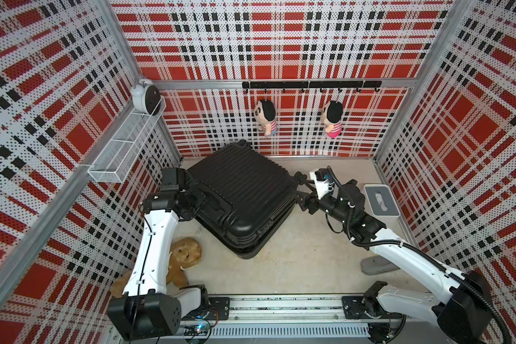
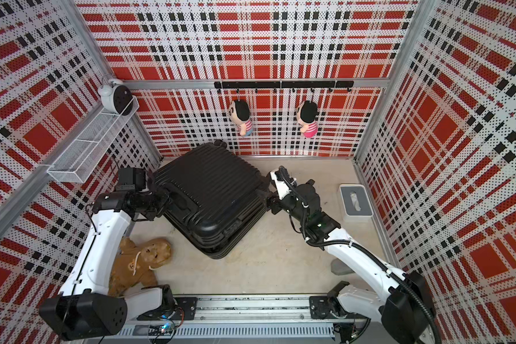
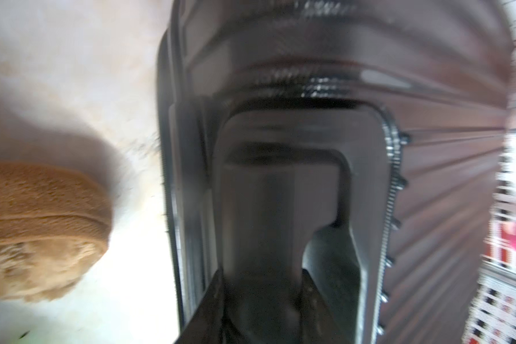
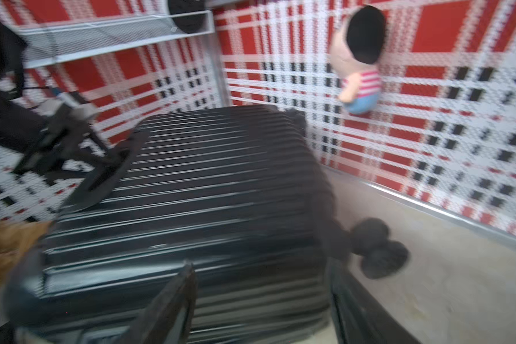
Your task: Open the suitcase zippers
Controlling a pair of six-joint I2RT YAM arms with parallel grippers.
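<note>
The black ribbed suitcase (image 1: 243, 189) lies flat at the back left of the floor. Its moulded handle area (image 3: 295, 134) fills much of the left wrist view. Over that end of the suitcase stands my left gripper, its fingers apart on both sides of a dark handle-like part; contact cannot be told. At the opposite side, close to the wheels (image 4: 378, 246), my right gripper is open, the suitcase's side ahead of its fingers and nothing between them. Both wrist views are blurred, and no zipper pull can be made out.
A brown plush toy (image 2: 140, 263) lies at the front left. At the right are a grey-white tray (image 1: 382, 215) and a grey object (image 1: 378, 265). Two dolls hang at the back. Bare floor (image 1: 304, 258) is free in the middle front.
</note>
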